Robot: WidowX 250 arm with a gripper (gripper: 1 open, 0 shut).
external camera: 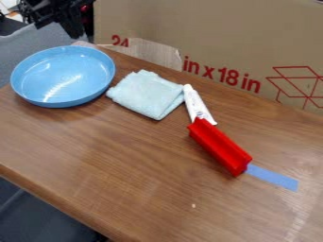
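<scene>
My black gripper (72,28) is at the top left edge, mostly out of frame, above the far rim of a blue round tray (60,77); whether its fingers are apart is hard to see. A folded pale blue cloth (146,95) lies right of the tray. Farther right, a white tube lies beside a red block-like object (218,146), with a light blue strip (273,177) sticking out beyond it.
A large cardboard box (214,43) forms the back wall. The wooden table (151,180) is clear in the front and middle. Its left edge drops to a dark area at lower left.
</scene>
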